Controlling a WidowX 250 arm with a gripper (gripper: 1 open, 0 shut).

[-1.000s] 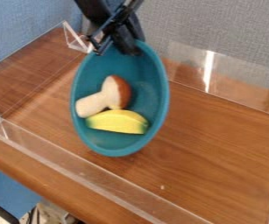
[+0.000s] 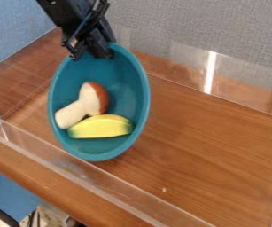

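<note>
A teal oval bowl is tilted toward the camera, its far rim raised, with my black gripper shut on that rim at the top. Inside the bowl lie a toy mushroom with a brown cap and pale stem, and a yellow banana-like piece below it. The fingertips are partly hard to make out against the dark arm.
The wooden work surface is clear to the right. Low transparent walls edge it at front and back, with grey and blue padded walls behind. A blue area shows at the lower left.
My gripper and the bowl, with both pieces in it, have moved left by a couple of finger-widths in the view.
</note>
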